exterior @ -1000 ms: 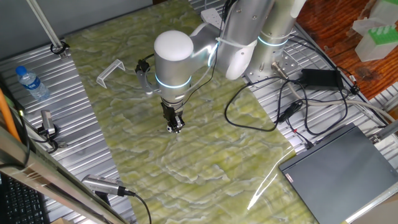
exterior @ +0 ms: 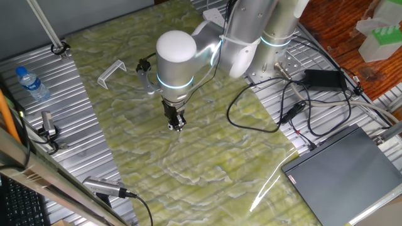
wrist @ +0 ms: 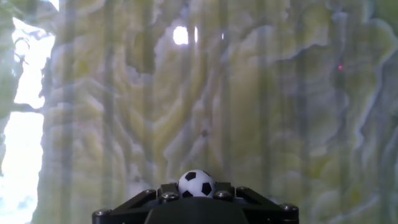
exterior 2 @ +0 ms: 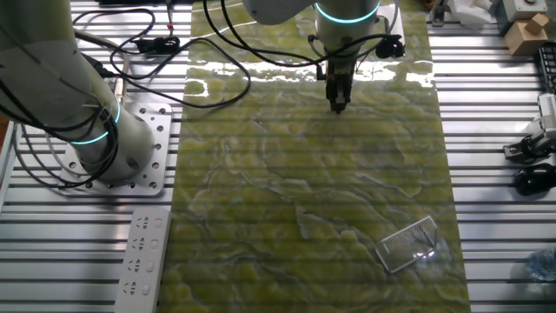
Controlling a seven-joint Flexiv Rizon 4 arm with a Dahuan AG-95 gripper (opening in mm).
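Note:
A small black-and-white soccer ball sits between the fingers of my gripper in the wrist view, and the fingers are closed on its two sides. In exterior view 1 the gripper points down over the middle of the green marbled mat; the ball is hard to make out there. From exterior view 2 the gripper shows as a dark shape near the mat's far part. A white frame with a netted face, like a small goal, stands on the mat, well apart from the gripper; exterior view 1 shows this goal too.
Black cables loop over the mat's edge near the arm base. A closed laptop overlaps one mat corner. A water bottle and a camera stand along the other side. Between gripper and goal the mat is clear.
The gripper has shifted very slightly, up the picture in exterior view 1, as if lifted a little. The goal and everything around it look unmoved.

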